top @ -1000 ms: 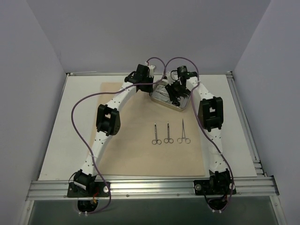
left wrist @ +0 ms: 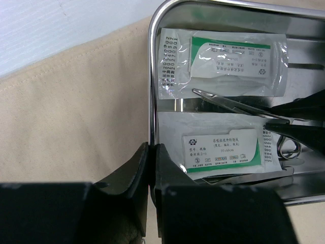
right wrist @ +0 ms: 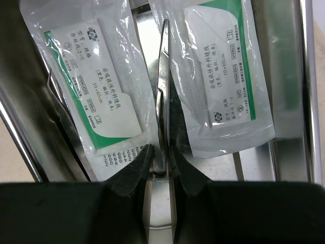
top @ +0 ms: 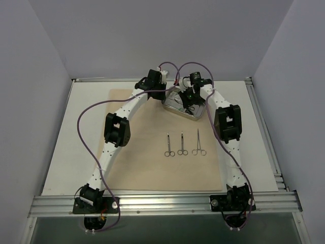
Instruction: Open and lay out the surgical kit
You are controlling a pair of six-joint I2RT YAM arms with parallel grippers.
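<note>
The metal tray (top: 181, 113) sits at the back of the beige cloth (top: 142, 162). My left gripper is shut on the tray's rim, at its short side. My right gripper is inside the tray, its fingers around the steel instrument (right wrist: 163, 86) lying between two suture packets (right wrist: 90, 76) (right wrist: 213, 66); whether it grips it is unclear. In the left wrist view the upper packet (left wrist: 228, 61) and lower packet (left wrist: 218, 147) show, with the instrument between them and other metal tools partly hidden beneath.
Two pairs of scissors (top: 169, 145) (top: 182, 145) and a longer clamp (top: 198, 145) lie in a row on the cloth's front right. The cloth's left half and the white table (top: 66, 142) at the left are clear.
My right gripper has shifted slightly within the tray over the last second. My left gripper and the tray look unchanged.
</note>
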